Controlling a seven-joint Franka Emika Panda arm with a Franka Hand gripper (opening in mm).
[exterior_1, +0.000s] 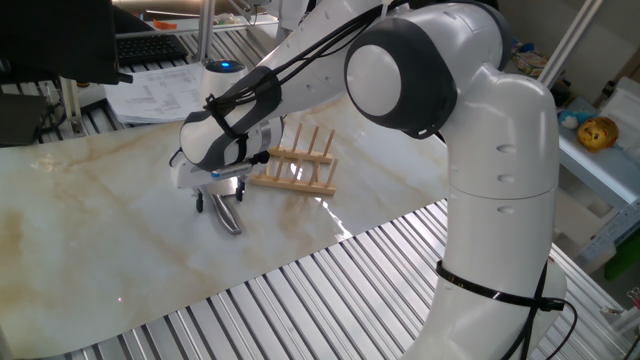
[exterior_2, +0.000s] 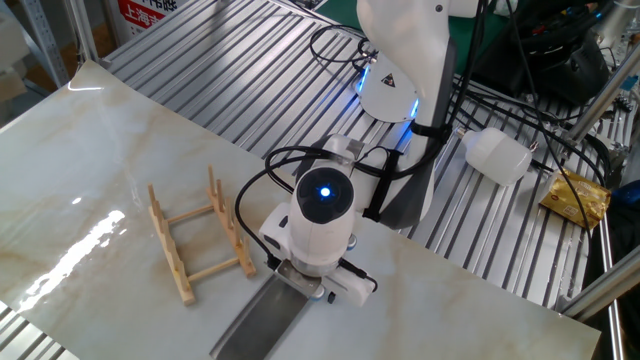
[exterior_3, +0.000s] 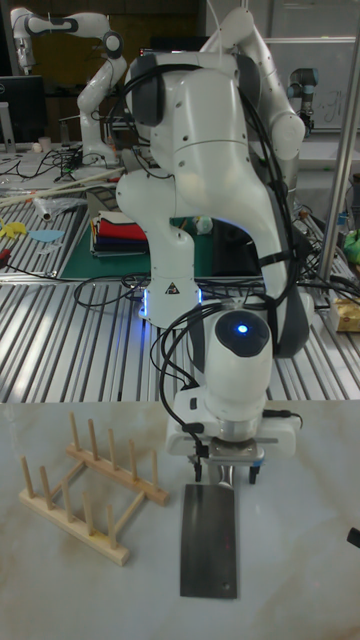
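A metal cleaver with a broad flat blade (exterior_3: 208, 541) lies on the marbled tabletop, its silvery handle (exterior_1: 228, 218) pointing toward the robot's base. Right over it is my gripper (exterior_1: 220, 198), pointing down and open. One finger (exterior_3: 197, 470) stands on each side of the handle, with gaps showing between. Beside the cleaver rests a wooden rack (exterior_2: 188, 273) with two rows of upright pegs; nothing sits in it. In exterior view 2 the gripper's body hides the handle and most of the fingers.
Bare marbled tabletop (exterior_1: 90, 240) spreads out widely around the cleaver. Metal slats (exterior_2: 240, 70) border it on the robot's side. A white bulb-like object (exterior_2: 497, 156) and a gold packet (exterior_2: 575, 200) lie on the slats. At the right edge a dark object (exterior_3: 355, 537) is partly visible.
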